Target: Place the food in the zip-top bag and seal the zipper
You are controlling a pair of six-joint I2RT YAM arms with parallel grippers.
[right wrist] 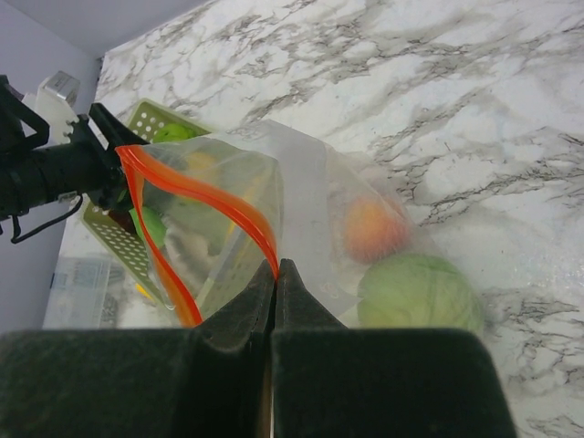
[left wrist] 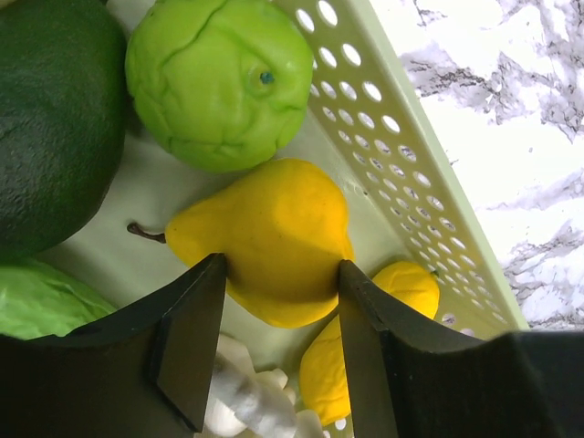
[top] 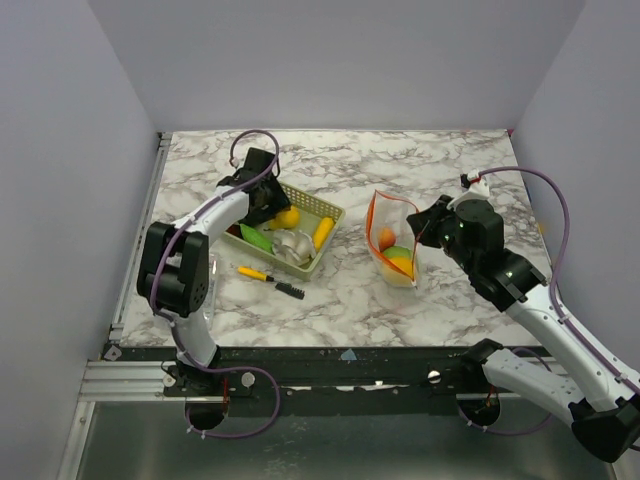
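In the green basket (top: 330,212), my left gripper has its fingertips on either side of a yellow pear (left wrist: 274,219), both apparently touching it. A green round fruit (left wrist: 210,73), a dark green vegetable (left wrist: 50,119) and a yellow banana-like item (left wrist: 324,370) lie around it. My right gripper is shut on the rim of the zip top bag (top: 392,240), which stands open with an orange fruit (right wrist: 374,228) and a green item (right wrist: 420,297) inside.
A yellow-handled brush (top: 285,287) lies in front of the basket. A clear container (right wrist: 78,287) is at the left edge. The marble table (top: 350,160) is clear at the back and front middle.
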